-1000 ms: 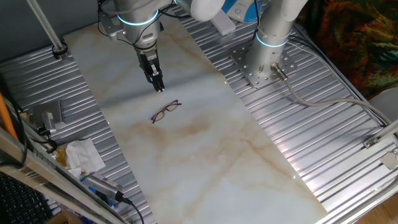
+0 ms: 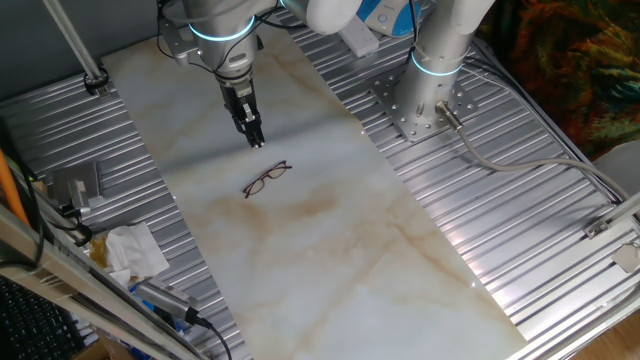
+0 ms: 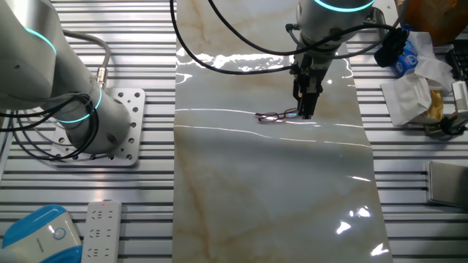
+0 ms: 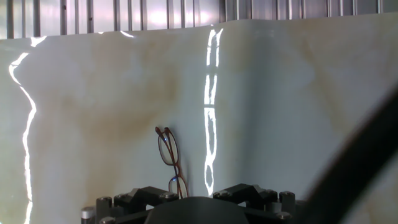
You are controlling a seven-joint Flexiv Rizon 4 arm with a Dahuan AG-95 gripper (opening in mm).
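A pair of glasses with thin dark reddish frames [image 2: 268, 179] lies on the marbled sheet [image 2: 330, 270], apart from my gripper [image 2: 256, 143]. In exterior view 2 the glasses [image 3: 276, 116] appear just left of the gripper [image 3: 304, 115]. The wrist view shows the glasses [image 4: 169, 149] left of centre, their near lens partly hidden at the bottom by the gripper. Its two fingers stand apart there, so it is open, and nothing shows held. The fingertips hang above the sheet, pointing down.
Bare marbled sheet surrounds the glasses. The arm's base plate [image 2: 425, 105] is bolted to the slatted metal table [image 2: 500, 200]. White tissue [image 2: 137, 250] and a grey cylindrical device [image 2: 166, 298] lie off the sheet on one side. A power strip [image 3: 102, 232] sits near the base.
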